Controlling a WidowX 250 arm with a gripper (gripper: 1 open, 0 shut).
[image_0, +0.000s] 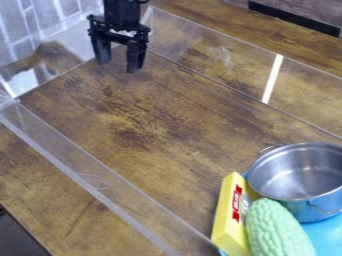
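My black gripper is at the top left, hanging above the back of a clear-walled wooden workspace. Its two dark finger parts point down with some space visible between them; they are small and dark, and I cannot tell their exact state. Nothing clearly visible is held.
At the lower right are a steel pot, a yellow box with red and white marking, and a pale green corn-like item on a blue surface. The wooden middle is bare. Clear walls run along the left and back right.
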